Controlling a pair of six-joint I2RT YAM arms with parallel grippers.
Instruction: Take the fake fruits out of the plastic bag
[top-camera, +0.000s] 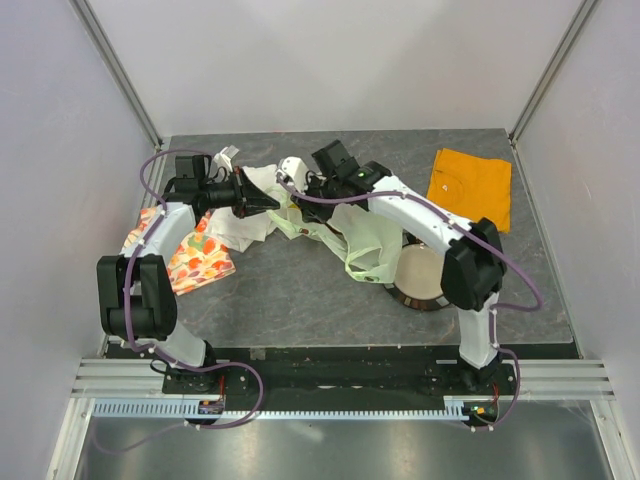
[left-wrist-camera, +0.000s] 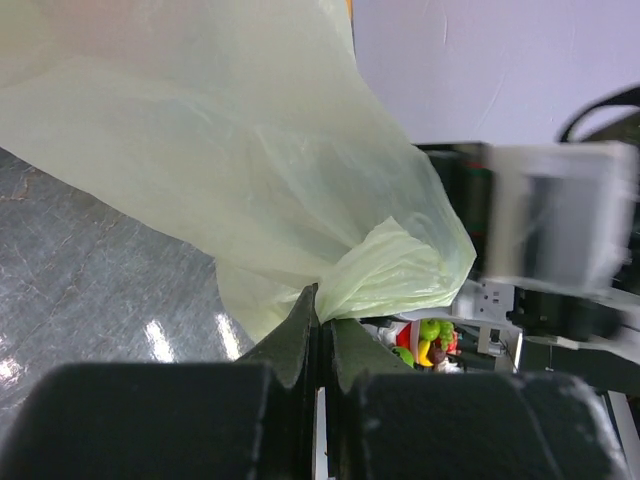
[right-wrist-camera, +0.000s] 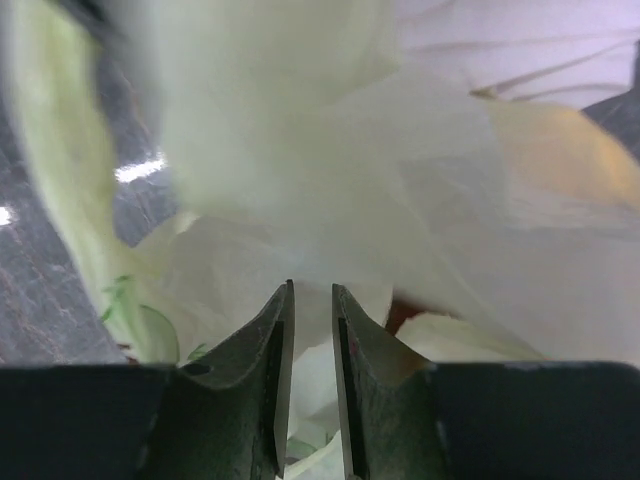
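The plastic bag (top-camera: 375, 250) is pale green and translucent, stretched between both arms. My left gripper is shut on a bunched end of it at the left. My right gripper is down at the bag's middle, shut, amid folds of film that fill the right wrist view; what exactly is between its fingertips is hard to tell. Small red and yellow patches show within the bag in the top view, and a reddish shape (right-wrist-camera: 405, 310) is partly covered by film. Colourful small items show far off in the left wrist view, partly hidden.
A steel pan (top-camera: 420, 270) lies right of the bag, an orange cloth (top-camera: 470, 180) at the back right. A white cloth (top-camera: 240, 230) and a patterned cloth (top-camera: 200, 265) lie at the left. The front middle of the table is clear.
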